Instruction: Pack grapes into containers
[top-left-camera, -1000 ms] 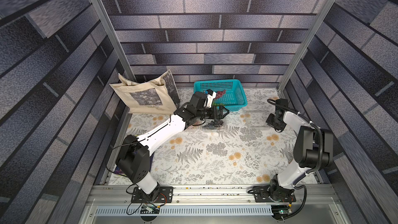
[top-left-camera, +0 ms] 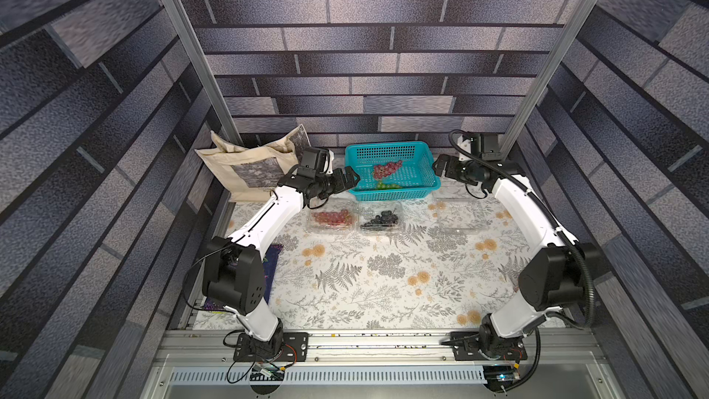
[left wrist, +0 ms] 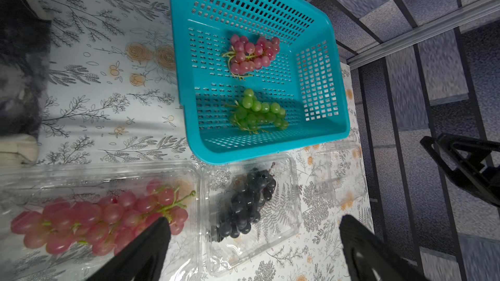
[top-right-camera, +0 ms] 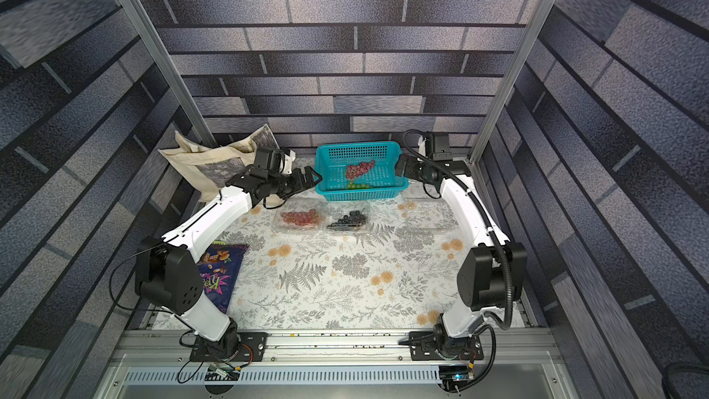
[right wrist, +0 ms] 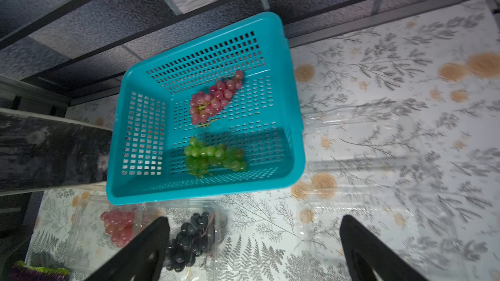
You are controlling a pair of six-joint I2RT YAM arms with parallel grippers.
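A teal basket [top-left-camera: 424, 186] at the back centre holds a red grape bunch [right wrist: 216, 97] and a green grape bunch [right wrist: 211, 157]. In front of it, one clear container holds pink grapes [left wrist: 104, 221]; the clear container beside it holds black grapes [left wrist: 244, 203]. To the right lies a clear, empty-looking container [right wrist: 380, 229]. My left gripper [top-left-camera: 353, 177] is open at the basket's left side, near the pink grapes' container. Open too, my right gripper [top-left-camera: 441, 167] hangs at the basket's right edge. Nothing shows between the fingers of either one.
A cream tote bag [top-left-camera: 247, 166] stands at the back left, close to my left arm. A dark blue snack packet [top-right-camera: 221, 273] lies at the left front, partly behind that arm in the top left view. The front middle of the table [top-left-camera: 369, 295] is clear.
My left gripper has drawn back to the left and away from above the black grapes, uncovering the pink ones. The right arm has swung inward and back, to the basket's right edge.
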